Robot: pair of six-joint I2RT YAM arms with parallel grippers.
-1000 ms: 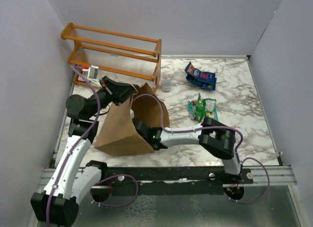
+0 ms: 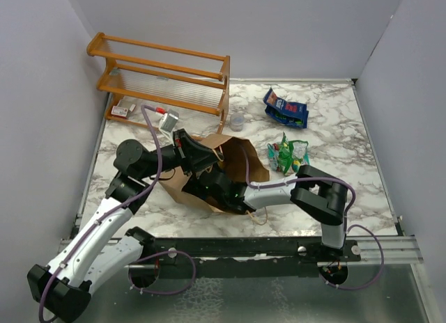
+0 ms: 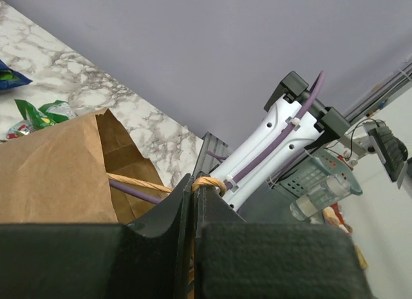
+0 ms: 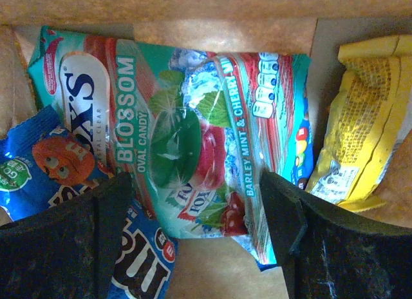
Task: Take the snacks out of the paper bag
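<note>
The brown paper bag (image 2: 182, 191) sits at centre, mostly under both arms. My left gripper is shut on the bag's twisted rope handle (image 3: 141, 183) at the top. My right gripper is inside the bag, open over a Fox's candy bag (image 4: 183, 138). A blue M&M's pack lies left of it and a yellow pack (image 4: 360, 118) lies to the right.
A blue snack pack (image 2: 286, 108) and a green one (image 2: 288, 154) lie on the marble table (image 2: 348, 170), with a small cup (image 2: 236, 121) nearby. A wooden rack (image 2: 159, 79) stands at back left. The table's right side is clear.
My left gripper has moved right and toward the front with the handle, and the bag has shifted rightward. The right arm has moved slightly right.
</note>
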